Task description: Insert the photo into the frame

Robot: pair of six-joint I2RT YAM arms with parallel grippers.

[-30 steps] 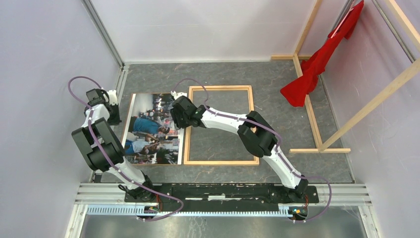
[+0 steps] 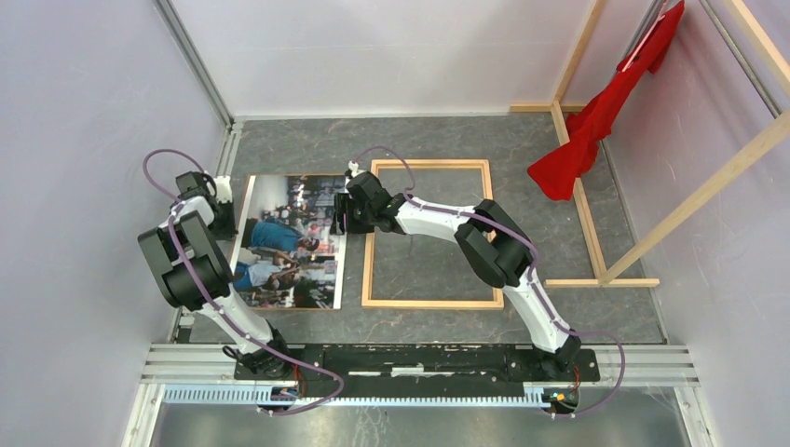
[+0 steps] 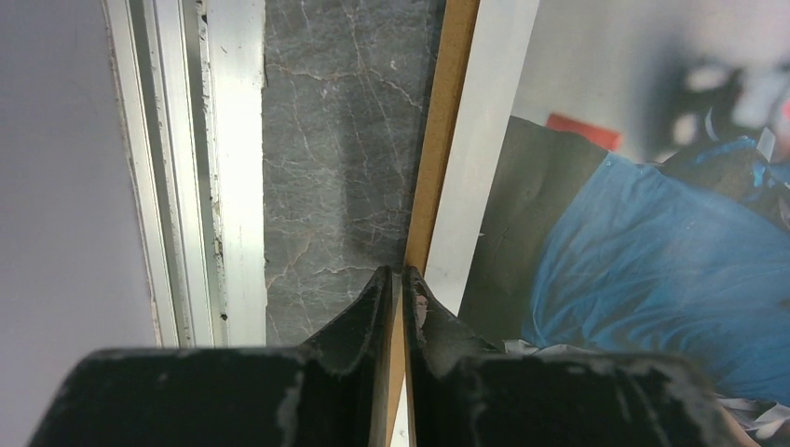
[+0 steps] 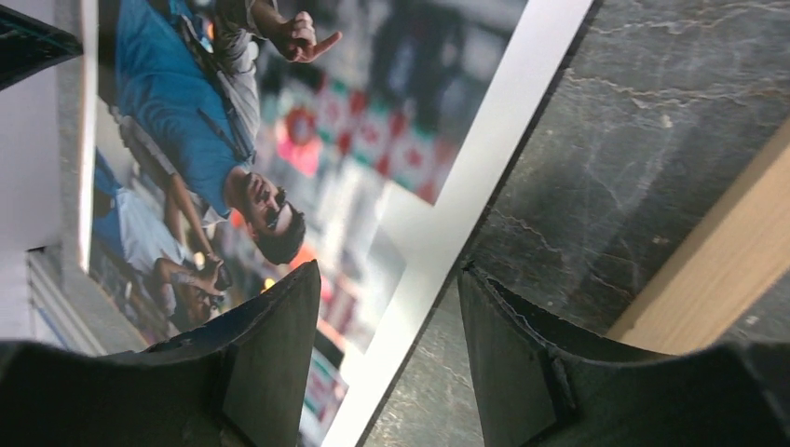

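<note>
The photo (image 2: 291,240) lies flat on the left, a printed sheet with white borders on a brown-edged backing. At its left edge my left gripper is nearly closed, with a thin strip of the brown and white edge between its fingers. To the photo's right lies the empty wooden frame (image 2: 429,304). My right gripper stands part open over the photo's right border, one finger above the print and the other over the gap towards the frame (image 4: 717,270). No contact of the right fingers with the photo can be made out.
A grey marbled table (image 2: 429,242) shows inside the frame and is free to its right. At the right, a wooden stand (image 2: 587,223) holds a red garment (image 2: 596,126). A metal rail (image 3: 233,186) and wall bound the left side.
The frame has shifted right, leaving a wider gap beside the photo. My right gripper moved right and its fingers parted. My left gripper moved right, onto the photo's left edge.
</note>
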